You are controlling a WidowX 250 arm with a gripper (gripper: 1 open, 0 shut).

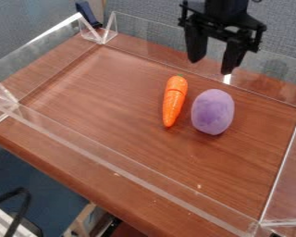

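An orange carrot (174,100) lies lengthwise on the wooden tray floor, right of centre. Just right of it rests a purple oval object (213,112), like an eggplant or potato. Above both, at the top of the view, my black gripper (213,59) hangs with its two fingers spread apart and nothing between them.
Clear plastic walls (138,190) surround the wooden surface (101,111), whose left and middle are bare. A grey textured backdrop is behind. Cables and some pale items sit off the table at the lower left.
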